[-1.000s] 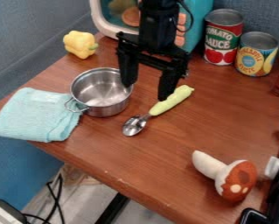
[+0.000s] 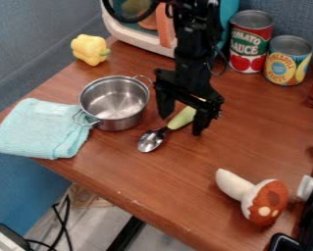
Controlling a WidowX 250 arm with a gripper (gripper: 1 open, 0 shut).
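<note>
My black gripper (image 2: 187, 116) hangs over the middle of the wooden table, low above a pale yellow-green object (image 2: 182, 119), which is the handle of a metal spoon and is partly hidden behind the fingers. The spoon's metal bowl (image 2: 151, 140) lies just in front of it, to the lower left. Whether the fingers are closed on anything is unclear. A steel pot (image 2: 113, 98) stands to the left.
A blue cloth (image 2: 38, 132) lies at the left edge, a yellow pepper (image 2: 89, 49) at the back left. Cans (image 2: 249, 41) stand at the back right, a toy mushroom (image 2: 257, 196) front right. The table's centre front (image 2: 172, 181) is clear.
My gripper has moved down and slightly right toward the handle, now covering more of it; its fingers appear closer together than a second ago.
</note>
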